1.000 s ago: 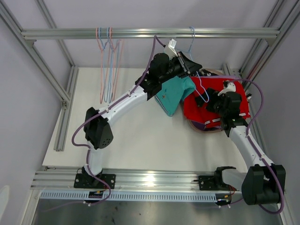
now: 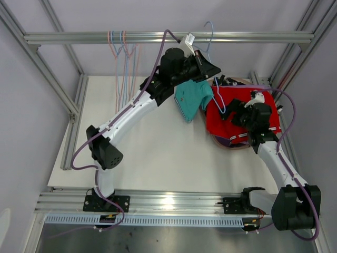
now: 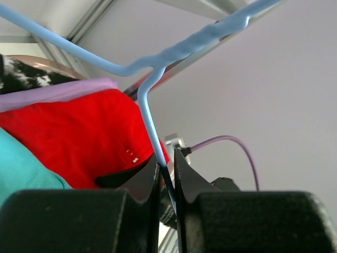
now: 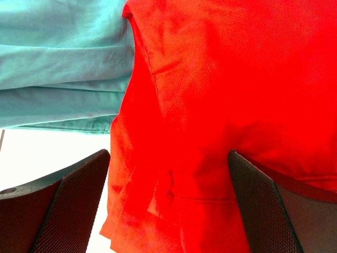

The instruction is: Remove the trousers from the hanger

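A blue hanger (image 2: 220, 100) with a teal garment on it is in my left gripper (image 2: 209, 70); in the left wrist view the hanger (image 3: 147, 110) runs down between the nearly closed fingers. Its hook rises above the rail. Red cloth (image 2: 224, 100) lies in a round basket (image 2: 221, 144) at the right, beside folded teal cloth (image 2: 190, 97). My right gripper (image 2: 240, 113) stands open over the red cloth; in the right wrist view the red fabric (image 4: 195, 79) shows between its spread fingers. I cannot tell which cloth is the trousers.
The metal rail (image 2: 84, 38) crosses the back, with several pink and blue hangers (image 2: 124, 74) at its left. The white board (image 2: 131, 163) is clear at the middle and front. Lilac and patterned cloths (image 3: 58, 92) lie behind the red one.
My left gripper has moved up and to the left with the blue hanger, whose hook now stands higher above the rail. The right arm has not moved.
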